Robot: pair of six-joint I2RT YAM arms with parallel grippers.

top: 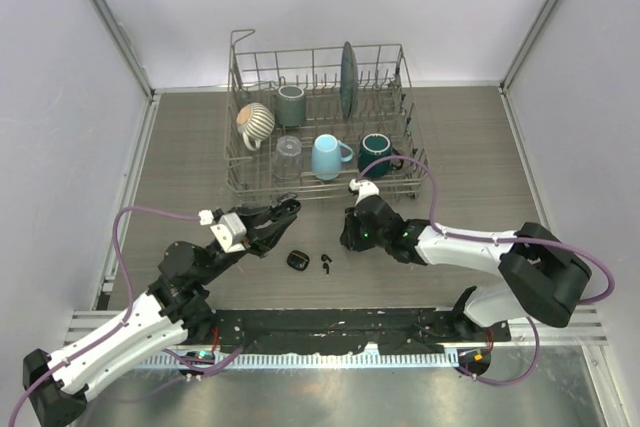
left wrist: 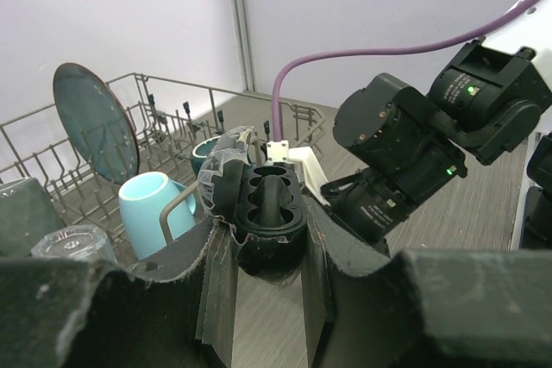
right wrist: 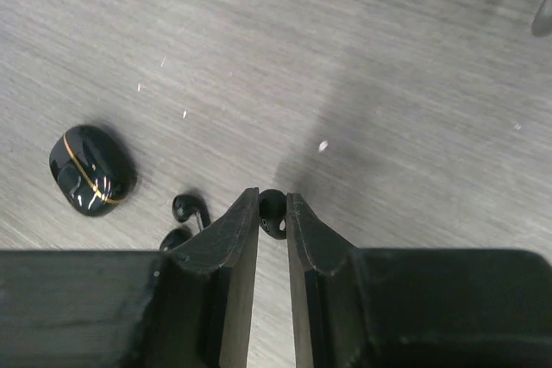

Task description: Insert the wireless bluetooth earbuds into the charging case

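Note:
My left gripper is shut on a black piece (left wrist: 274, 213) with round hollows and a clear, crinkled part at its side. It looks like the open charging case, held up above the table. A small glossy black piece (right wrist: 273, 213), apparently an earbud, shows between the fingertips of my right gripper, which is shut on it above bare table. In the top view my right gripper (top: 349, 238) hangs right of the small black pieces (top: 326, 263) on the table. Up close these are a hooked one (right wrist: 191, 208) and a rounded one (right wrist: 177, 238), partly hidden.
A glossy black rounded box with a gold line (right wrist: 91, 170) lies left of the small pieces. Behind the arms stands a wire dish rack (top: 270, 190) with several mugs, a glass and a dark plate. Open table lies at the right.

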